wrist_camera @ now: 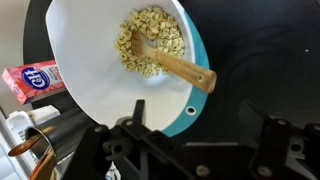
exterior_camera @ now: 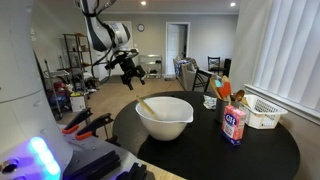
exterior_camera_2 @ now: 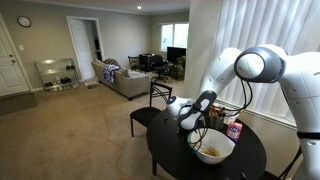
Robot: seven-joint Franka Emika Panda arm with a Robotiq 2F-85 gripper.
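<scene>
A large white bowl [wrist_camera: 95, 65] holds a small heap of oat-like flakes [wrist_camera: 155, 30]. A wooden utensil [wrist_camera: 175, 65] rests in it, one end in the flakes and its handle reaching over the rim. My gripper appears at the bottom of the wrist view, its fingers spread apart with nothing between them. It is open near the rim on the handle's side. In exterior view 1 the white bowl [exterior_camera: 170, 128] sits upright on the dark table, with the wooden handle [exterior_camera: 147, 106] sticking up at its left side.
Right of the bowl stand a red-and-white box [exterior_camera: 233, 123], a utensil holder [exterior_camera: 222, 108] and a white basket [exterior_camera: 263, 113]. The dark round table [exterior_camera: 190, 160] is bare in front of the bowl. Furniture stands beyond it.
</scene>
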